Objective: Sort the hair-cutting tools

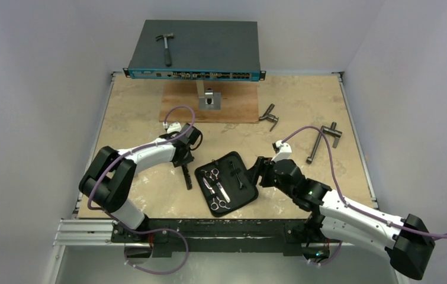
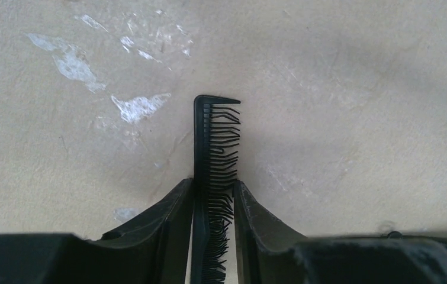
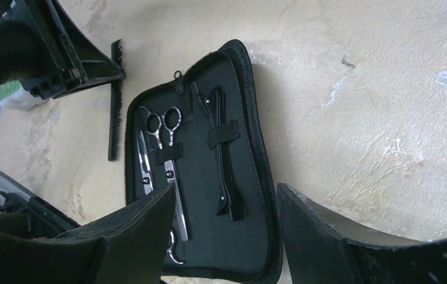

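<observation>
A black comb (image 2: 203, 136) lies on the table left of the tool case; in the top view the upper part of the comb (image 1: 186, 177) is hidden under my left gripper (image 1: 186, 161). In the left wrist view, the fingers of my left gripper flank it closely at the spine and the tooth tips; how firmly they press cannot be told. The black zip case (image 3: 250, 242) lies unfolded, holding scissors (image 3: 170, 160), more scissors (image 3: 144, 163) and black sectioning clips (image 3: 225, 171). My right gripper is open above the case's right side, empty.
A steel tool (image 1: 269, 117) and another (image 1: 325, 142) lie at the back right. A rack device (image 1: 203, 50) with a hammer (image 1: 166, 50) stands behind on a wooden board (image 1: 238, 103). Partly behind the left arm is a green-and-white box (image 3: 22, 97).
</observation>
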